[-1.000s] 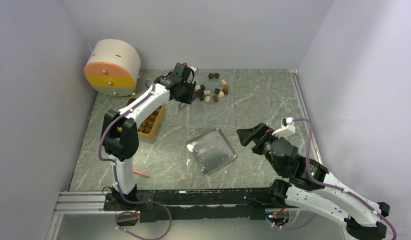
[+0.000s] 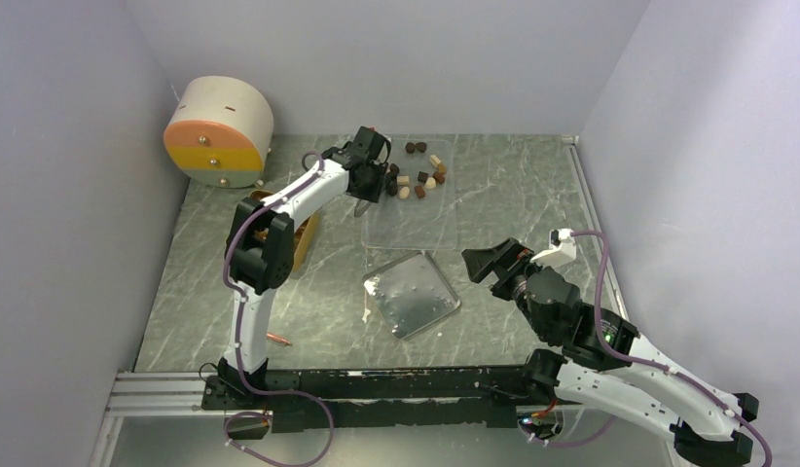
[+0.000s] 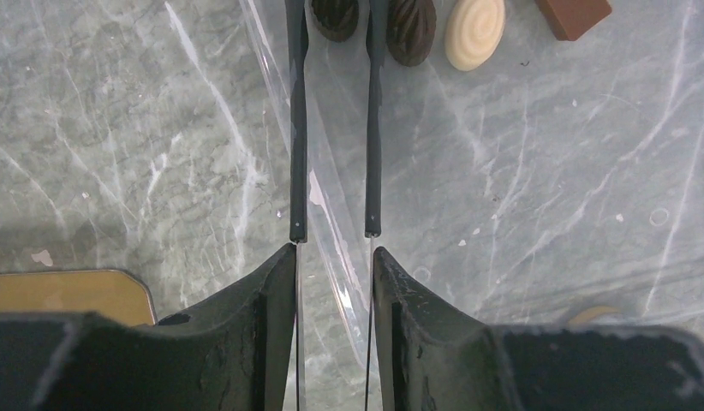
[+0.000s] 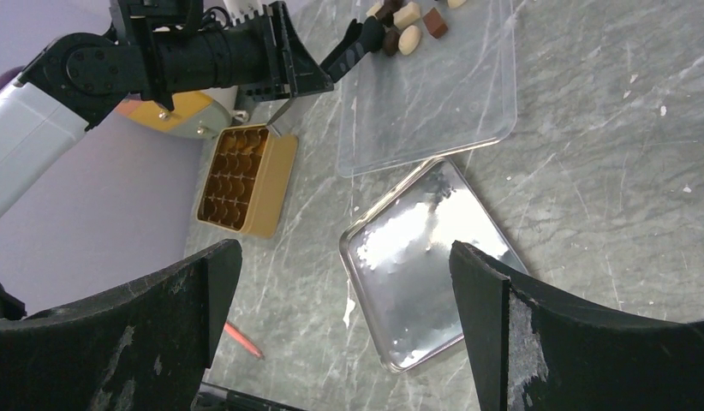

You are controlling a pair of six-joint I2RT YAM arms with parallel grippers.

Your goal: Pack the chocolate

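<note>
My left gripper hovers at the clear tray (image 2: 406, 229), its fingers part open and holding tongs whose tips are at the dark chocolates (image 3: 402, 34). A cream chocolate (image 3: 474, 34) and a brown square chocolate (image 3: 571, 15) lie to their right, among several others on the tray. The gold chocolate box (image 4: 272, 188), with brown compartments, stands left of the tray, partly under my left arm in the top view. My right gripper is open and empty at the front right, above the table.
A metal tray (image 2: 412, 294) lies in front of the clear tray. A striped drawer cabinet (image 2: 217, 136) stands at back left, and a red pen-like object (image 2: 277, 339) lies at front left. The table's right side is fairly clear.
My left arm has moved rightward over the clear tray, its elbow shifting right and uncovering less of the gold box. The right arm has stayed still.
</note>
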